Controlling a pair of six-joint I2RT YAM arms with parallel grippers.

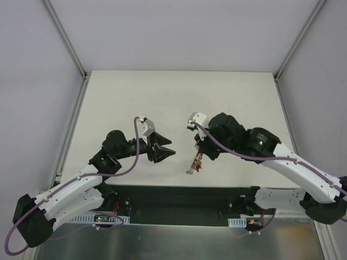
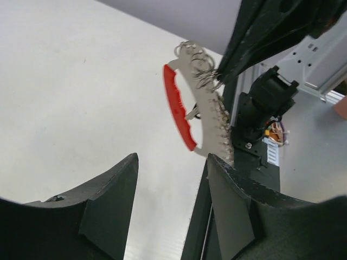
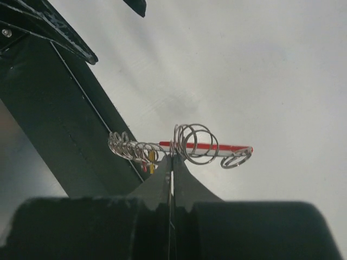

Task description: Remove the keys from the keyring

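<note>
The keyring holder [image 2: 207, 103] is a pale curved plate with a red strip [image 2: 177, 107] along one side and several wire rings [image 2: 201, 64] at its upper end. My right gripper is shut on it among the rings, holding it off the table. A small metal piece [image 2: 193, 112], perhaps a key, shows in the holder's opening. Small yellow and red bits [image 3: 151, 158] hang by the rings in the right wrist view; whether they are keys is unclear. My left gripper [image 1: 173, 148] stands open to the left of the holder, with nothing between its fingers.
The white table [image 1: 130, 97] is bare behind and around both arms. Its front edge drops to a dark strip [image 1: 179, 203], and the holder hangs close to that edge. Grey walls [image 1: 38, 81] bound the sides.
</note>
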